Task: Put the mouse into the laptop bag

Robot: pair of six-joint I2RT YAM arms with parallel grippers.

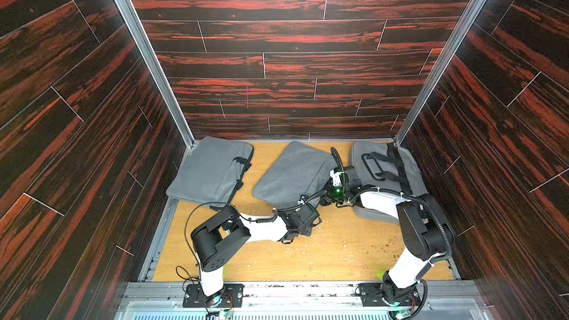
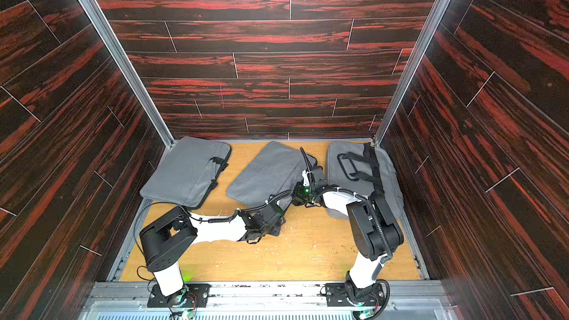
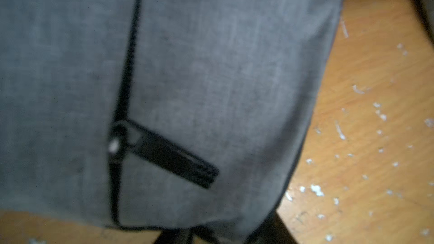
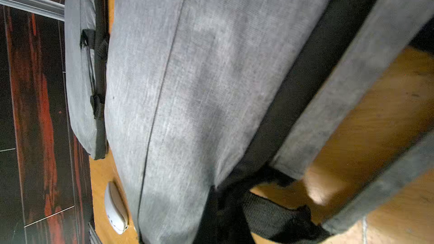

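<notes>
The middle grey laptop bag (image 1: 293,172) lies slanted on the table. My left gripper is at its near corner, its dark fingers (image 3: 273,230) apart at the bottom of the left wrist view. Close by are a zipper and its black pull (image 3: 174,158). My right gripper is shut at the bag's strap-side edge, where the cloth puckers toward its fingertips; how much cloth is pinched is hidden. A white mouse (image 4: 116,207) rests on the table beyond the bag in the right wrist view. Neither top view shows the mouse.
Another grey bag (image 1: 210,172) lies at the left and a third (image 1: 385,169) with black handles at the right, partly under my right arm. Bare table (image 1: 349,254) stretches across the front, with small white scraps on it.
</notes>
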